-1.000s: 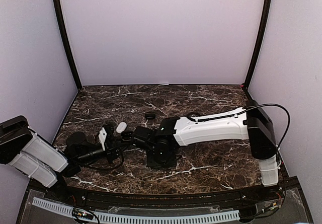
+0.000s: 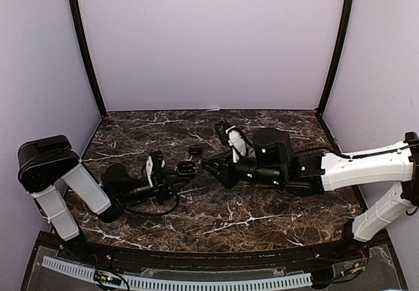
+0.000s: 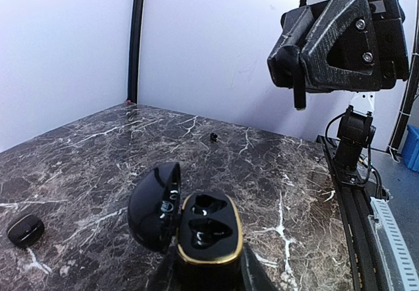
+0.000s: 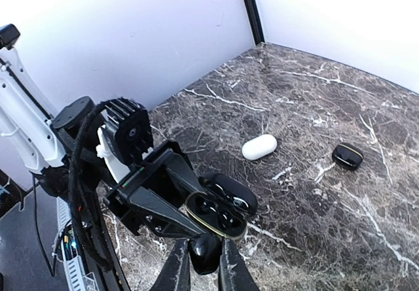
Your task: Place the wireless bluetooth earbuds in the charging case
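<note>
My left gripper is shut on the black charging case [image 3: 209, 229], which has a gold rim. Its lid [image 3: 155, 206] stands open, and the two wells look empty. In the right wrist view a glossy black earbud [image 4: 205, 253] sits between the fingers of my right gripper, which is shut on it. That earbud appears in front of the open case there; the left wrist view shows the right gripper above and apart from the case. A small dark object [image 3: 213, 136], perhaps another earbud, lies on the table.
A closed black case [image 4: 347, 155] and a white case [image 4: 260, 147] lie on the marble table [image 4: 314, 219]. The white one is hidden in the top view. Walls enclose the back and sides; a rail [image 2: 177, 282] runs along the front.
The left gripper has moved right and up in the top view with the open case. My right arm has swung and turned.
</note>
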